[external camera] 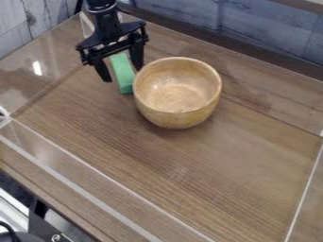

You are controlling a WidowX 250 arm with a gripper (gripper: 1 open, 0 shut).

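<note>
My black gripper [113, 56] hangs at the upper centre-left, its fingers open and lowered on either side of a green block [123, 76]. Whether the fingers touch the block cannot be told. The block lies on the wooden table just left of a wide tan bowl [178, 95].
The table [190, 180] is bare across the front and right. Its left edge shows dark floor and a white object at the lower left. The back edge runs along the top right.
</note>
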